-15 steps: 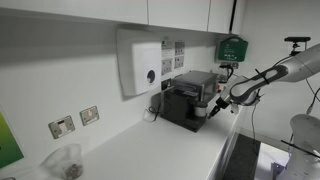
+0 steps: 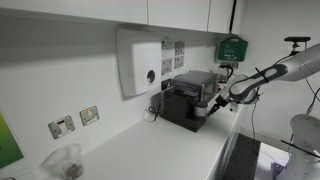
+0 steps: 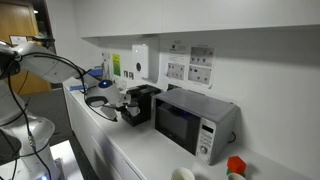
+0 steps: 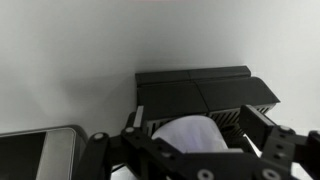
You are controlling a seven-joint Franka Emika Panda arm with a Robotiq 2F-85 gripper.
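A black coffee machine [image 2: 182,104] stands on the white counter against the wall. At its front is a pale, rounded cup-like vessel [image 2: 200,109]. My gripper [image 3: 122,107] is close to the machine's front, beside that vessel. The wrist view looks down on the machine's black top [image 4: 190,96]. There the gripper's dark fingers [image 4: 262,130] stand well apart, so it is open. A whitish rounded surface [image 4: 190,133] shows in the gap, seemingly the vessel; whether either finger touches it I cannot tell.
A silver microwave [image 3: 192,125] sits beside the coffee machine. Further along are a white mug [image 3: 183,175] and a red object [image 3: 236,165]. A wall dispenser [image 2: 139,62] hangs above the counter. A clear bowl [image 2: 65,160] rests at the near end, with bare counter [image 2: 150,150] between.
The arm has shifted only very slightly near the coffee machine. The machine, vessel and other things stay where they were.
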